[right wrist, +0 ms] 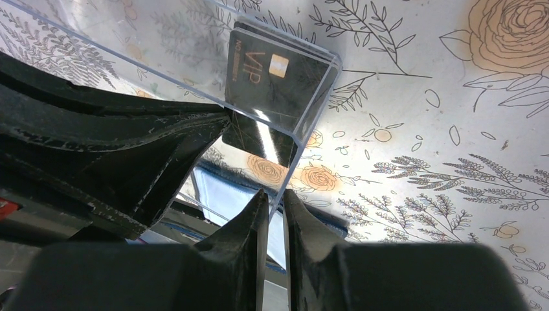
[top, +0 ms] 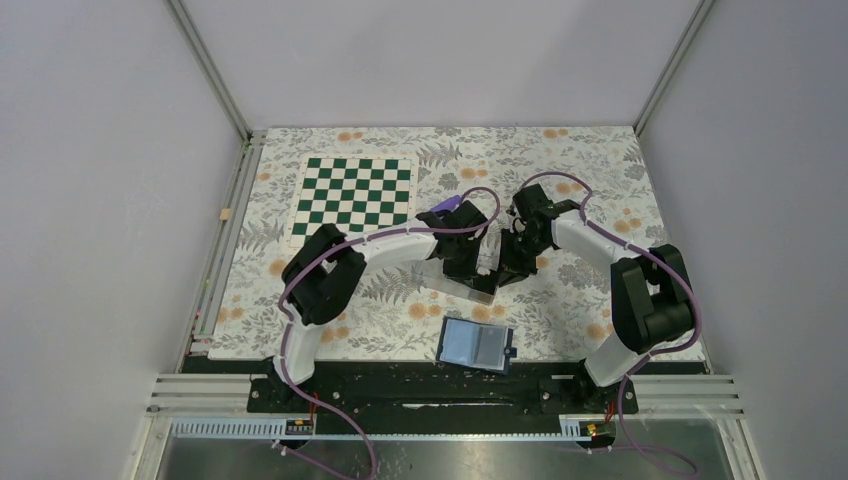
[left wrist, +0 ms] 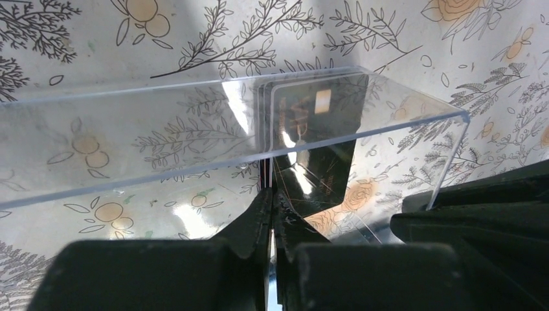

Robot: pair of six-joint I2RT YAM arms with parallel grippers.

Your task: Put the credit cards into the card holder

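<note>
A clear acrylic holder lies on the floral mat between my grippers, holding black cards stacked at one end; the card [right wrist: 272, 84] facing the right wrist view reads "VIP". My left gripper is shut, its tips at the holder's lower edge beside the cards [left wrist: 314, 162]. My right gripper is at the holder's end, its fingertips close around the thin clear edge; whether they press on it I cannot tell. In the top view both grippers partly cover the holder.
A blue card wallet [top: 465, 343] lies near the front edge. A green checkered board [top: 350, 192] is at the back left, with a purple object [top: 447, 203] beside it, partly under the left arm. The mat's back right is clear.
</note>
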